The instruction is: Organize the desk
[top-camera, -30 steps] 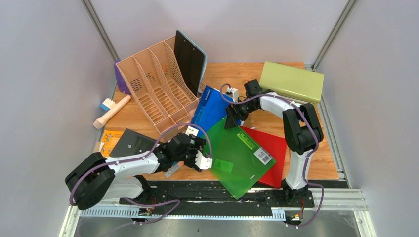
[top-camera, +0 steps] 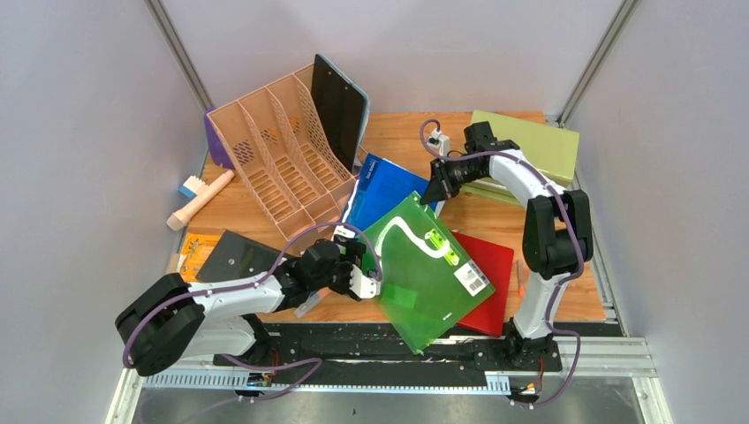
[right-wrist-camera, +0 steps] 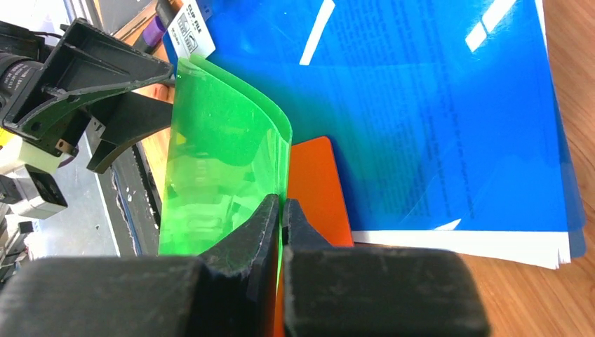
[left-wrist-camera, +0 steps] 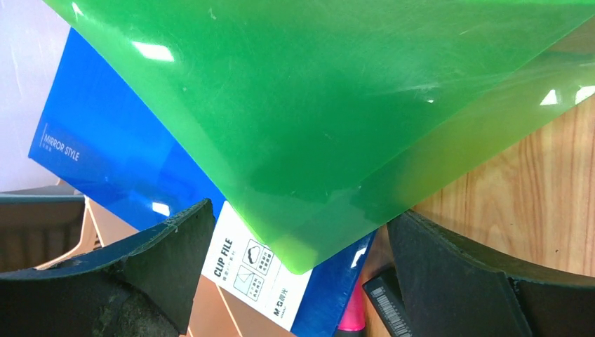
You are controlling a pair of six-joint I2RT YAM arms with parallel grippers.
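Observation:
A translucent green folder (top-camera: 415,283) lies tilted across the front middle of the desk in the top view. My right gripper is shut on its spine edge near the far corner, which is raised. The folder's other corner reaches between the spread fingers of my left gripper; they stand open around it without visible grip. Under it is a blue clip file (top-camera: 386,187) with a white label. A red folder (top-camera: 488,265) sits partly beneath the green one, on the right. The peach file rack (top-camera: 281,146) stands at the back left.
A dark tablet-like panel (top-camera: 336,110) leans at the rack's right side. An olive box (top-camera: 530,146) fills the back right corner. On the left lie a wooden roller (top-camera: 201,200), a black folder (top-camera: 237,258) and an orange sheet (top-camera: 199,252). Bare wood shows behind the blue file.
My right gripper closed on the green folder's edge and moved right and toward the back, lifting and bending that corner. The left arm stays nearly still, its fingers still apart.

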